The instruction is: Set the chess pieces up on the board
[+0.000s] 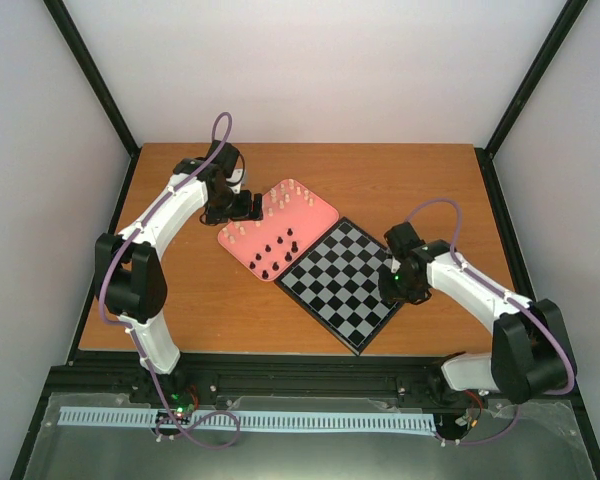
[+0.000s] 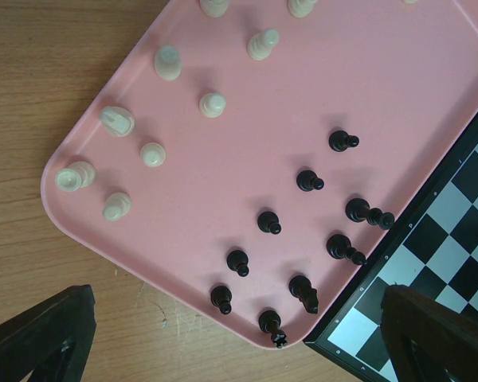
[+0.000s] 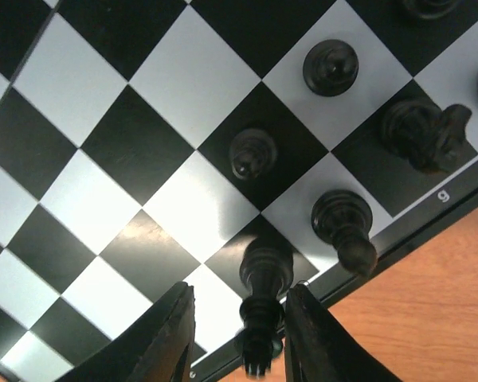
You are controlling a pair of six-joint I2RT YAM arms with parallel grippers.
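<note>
On a dark edge square of the chessboard (image 1: 319, 311) stands a tall black piece (image 3: 266, 270), its top leaning toward the camera in the right wrist view. My right gripper is open around it, with a clear gap on the left side; the right finger is close to the piece. A black bishop-like piece (image 3: 344, 227), a knight (image 3: 425, 134) and two pawns, one of them a small pawn (image 3: 252, 153), stand nearby on their own squares. My left gripper is open and empty by the pink tray's back-left edge.
The pink tray (image 2: 247, 183) holds several black pieces and several white pieces (image 2: 167, 62), all upright. It lies against the board's left edge. In the top view, most of the board is bare, and the wooden table (image 1: 410, 180) is clear at the back.
</note>
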